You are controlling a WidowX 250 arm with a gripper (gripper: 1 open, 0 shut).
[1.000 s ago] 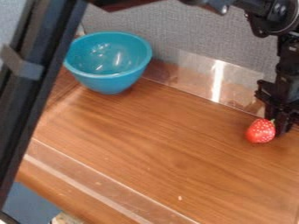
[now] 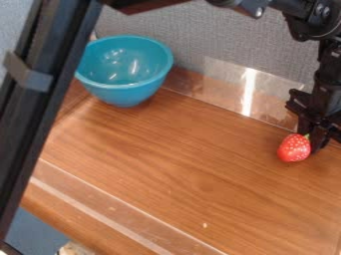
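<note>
At the right edge of the wooden table, a red strawberry (image 2: pixel 293 148) with pale speckles lies right against my gripper (image 2: pixel 309 135), whose dark body comes down from the upper right. The fingertips are low beside the fruit's top, partly hidden and dark, so whether they are closed on it I cannot tell. A turquoise bowl (image 2: pixel 124 88) stands at the back left, well apart from the strawberry.
A grey panel wall with a clear strip (image 2: pixel 213 82) runs along the back. A black link of my own arm crosses the left side. The middle of the wooden table (image 2: pixel 160 169) is clear.
The strawberry and my gripper have shifted very slightly to the left. Everything else looks the same.
</note>
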